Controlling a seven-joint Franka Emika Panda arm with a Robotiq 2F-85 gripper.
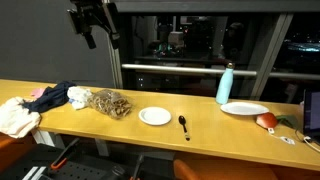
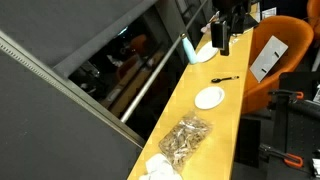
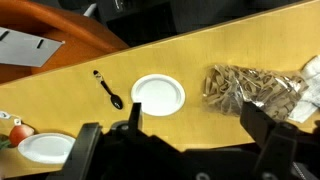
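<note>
High above the table, my gripper (image 1: 103,38) hangs open, its two fingers wide apart and nothing between them. From the wrist view, the spread fingers of the gripper frame the lower edge of a small white plate (image 3: 158,94). Beside that plate lies a dark spoon (image 3: 108,89). A clear plastic bag (image 1: 108,103) with brown contents rests on the other side of the plate. Farther along stands an upright light-blue bottle (image 1: 224,84), with a white oval dish (image 1: 243,107) near it.
Dark cloth (image 1: 48,98) and white cloth (image 1: 17,118) lie at the table's left end in exterior view 1. A red-and-white object (image 1: 266,121) sits toward the right. Windows line the back, and orange chairs (image 1: 220,166) stand in front. Bare tabletop surrounds the small plate.
</note>
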